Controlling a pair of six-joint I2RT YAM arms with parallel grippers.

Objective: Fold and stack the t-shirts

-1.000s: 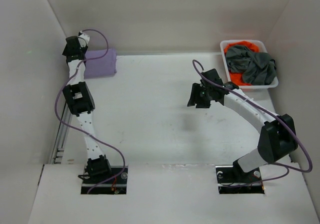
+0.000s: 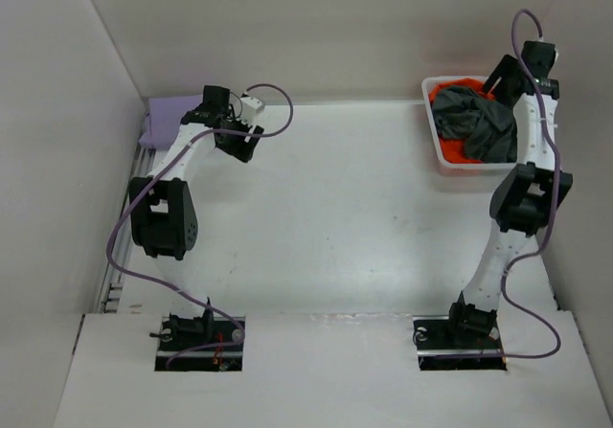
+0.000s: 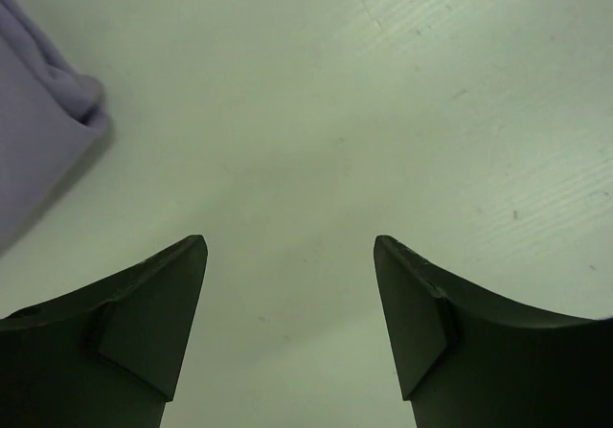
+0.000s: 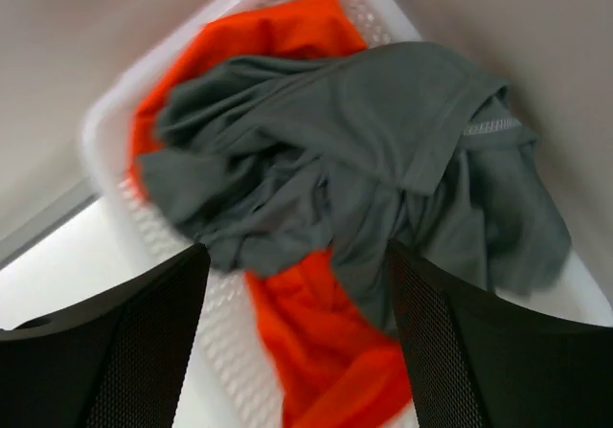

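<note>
A folded purple shirt (image 2: 170,120) lies at the far left corner of the table, partly behind the left arm; its corner (image 3: 48,131) shows in the left wrist view. My left gripper is open over bare table to the right of it. At the far right, a white bin (image 2: 437,150) holds a crumpled dark grey-green shirt (image 4: 383,112) on top of an orange-red one (image 4: 297,318). Above this bin stands my right gripper, open, nothing gripped between its fingers. The right arm hides part of the bin in the top view.
The middle of the white table (image 2: 316,217) is bare. Walls close in at the back and both sides; the right wall (image 2: 584,160) runs close to the bin and right arm. A metal rail (image 2: 120,256) lines the left edge.
My right arm has swung from mid-table out over the bin at the far right. My left gripper has moved right, off the purple shirt, which lies in place.
</note>
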